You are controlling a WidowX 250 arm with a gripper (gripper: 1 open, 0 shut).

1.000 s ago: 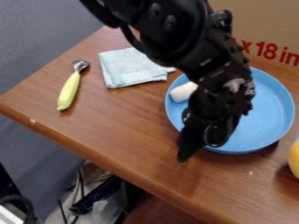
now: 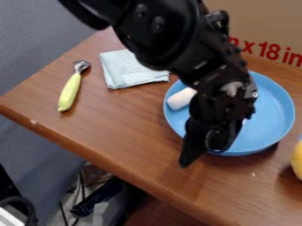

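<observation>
The black gripper (image 2: 203, 146) hangs low over the front-left rim of a blue plate (image 2: 267, 115), its tip reaching down past that rim toward the table. A small white cylindrical piece (image 2: 181, 98) lies on the plate, just left of the arm and partly behind it. Whether the fingers are open or shut is hard to make out in this view.
A wooden table (image 2: 118, 124) carries a folded light cloth (image 2: 127, 69) at the back and a yellow-handled scoop (image 2: 71, 88) at the left. A yellow round object (image 2: 296, 159) sits at the right edge. A cardboard box (image 2: 266, 26) stands behind. The front-middle tabletop is clear.
</observation>
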